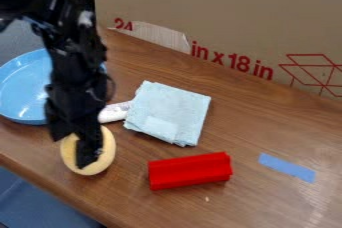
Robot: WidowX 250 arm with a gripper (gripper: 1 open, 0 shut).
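The black gripper (78,140) hangs low at the left, its open fingers over and around a pale yellow round object (100,162) on the wooden table (241,122); the fingers are partly blurred, and whether they touch it is unclear. Behind the gripper lies a light blue plate (19,77), partly hidden by the arm. A white object (115,112) lies just right of the gripper.
A folded pale blue cloth (167,112) lies mid-table, a red block (189,170) at the front, and a blue tape strip (286,167) to the right. A cardboard box (227,12) stands along the back. The right side is mostly clear.
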